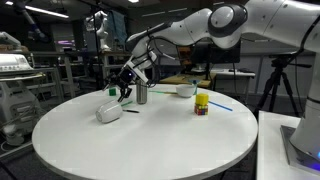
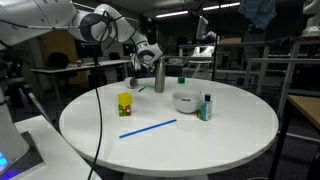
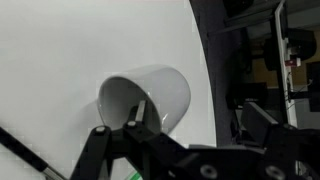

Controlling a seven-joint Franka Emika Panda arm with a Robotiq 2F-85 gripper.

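A white cup lies on its side toward the left of the round white table. In the wrist view the cup fills the middle, its hollow mouth facing the camera. My dark gripper is low over the table, just behind and to the right of the cup. Dark gripper parts cover the bottom of the wrist view and overlap the cup's near rim. Whether they touch it is unclear, and how far the gripper's fingers stand apart cannot be made out.
A tall grey cylinder stands close to the gripper. Farther right are a white bowl, a small bottle, a yellow block and a blue stick. A green item sits behind. The front of the table is clear.
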